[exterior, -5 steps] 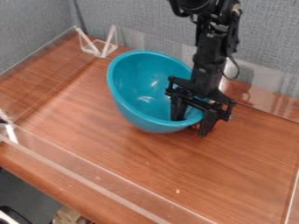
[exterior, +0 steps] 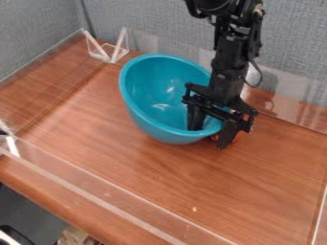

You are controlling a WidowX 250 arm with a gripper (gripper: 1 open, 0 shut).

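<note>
A teal plastic bowl (exterior: 160, 96) sits tilted on the wooden table (exterior: 115, 182), a little right of centre toward the back. My black gripper (exterior: 209, 120) is down at the bowl's right side, its fingers over and around the right rim. Whether the fingers are closed on the rim cannot be made out.
A clear plastic brace (exterior: 106, 48) is at the back left. Clear plastic strips run along the table's edges, with grey padded walls behind. The front and right of the table are clear. A dark gap with some items lies beyond the lower left edge.
The gripper and bowl are nearly where they were, with only slight shifts at the bowl's right side.
</note>
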